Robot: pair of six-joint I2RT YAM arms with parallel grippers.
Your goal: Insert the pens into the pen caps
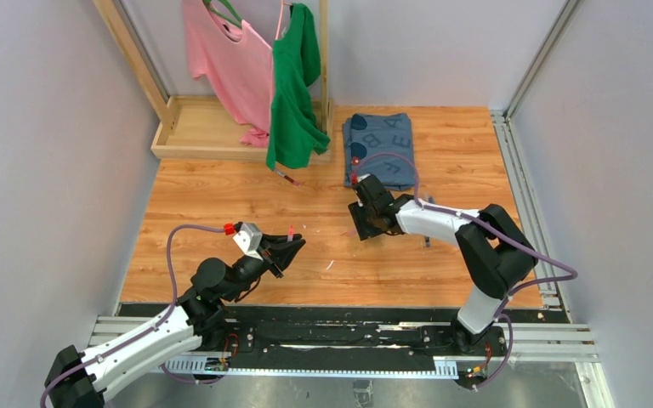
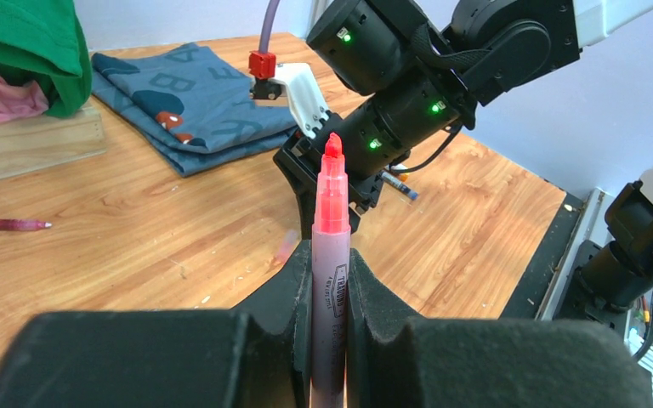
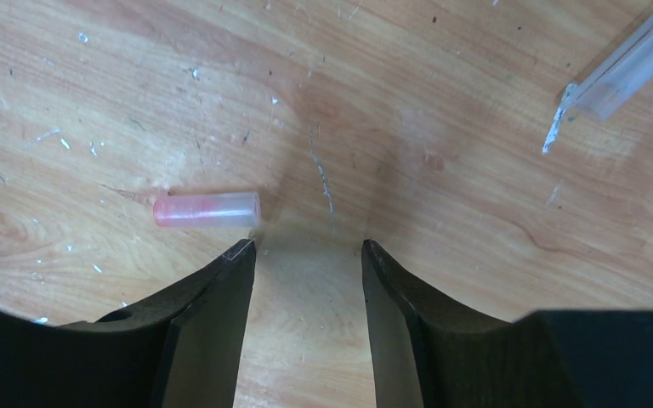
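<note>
My left gripper (image 1: 289,246) is shut on a pink pen (image 2: 330,289), held upright with its uncapped tip up. My right gripper hangs open low over the table. Just left of its fingertips lies a small pink pen cap (image 3: 207,209); a clear piece (image 3: 632,59) lies at the upper right of the right wrist view. A dark red pen (image 1: 286,176) lies near the hanging clothes, and a blue pen (image 2: 400,186) lies to the right of the right gripper.
A folded blue cloth (image 1: 378,149) lies at the back. A wooden rack (image 1: 178,149) with pink and green garments stands back left. The table (image 1: 187,195) is largely clear at left and front.
</note>
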